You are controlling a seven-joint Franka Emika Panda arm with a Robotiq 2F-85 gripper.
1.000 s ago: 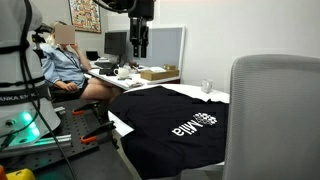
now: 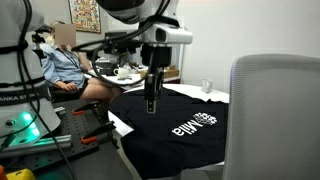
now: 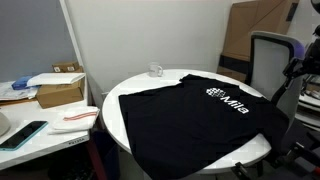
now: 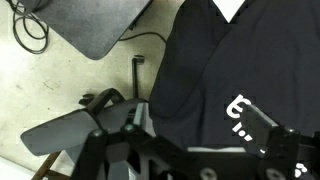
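Note:
A black shirt or cloth with white lettering point(image 3: 228, 98) lies spread on a white round table point(image 3: 115, 120), part of it draping over the near edge. In exterior view 1 my gripper point(image 2: 153, 104) points down, appearing in front of and above the black cloth point(image 2: 165, 128). The wrist view shows my gripper open along the bottom, its fingers wide apart with nothing held. Below it, the dark fabric point(image 4: 205, 90) and some white letters are visible. The fingertips look clear of the fabric.
A grey chair point(image 2: 270, 110) stands close at the table's right in exterior view 1. A white mug point(image 3: 155, 70) sits at the table's back edge. A side desk point(image 3: 60, 135) holds a folded towel point(image 3: 75, 119) and boxes. A person point(image 2: 65, 65) sits behind, at left.
My gripper has come down steadily in exterior view 1, shifting slightly right, from above the back of the table to lower in front of the cloth. The cloth has not moved.

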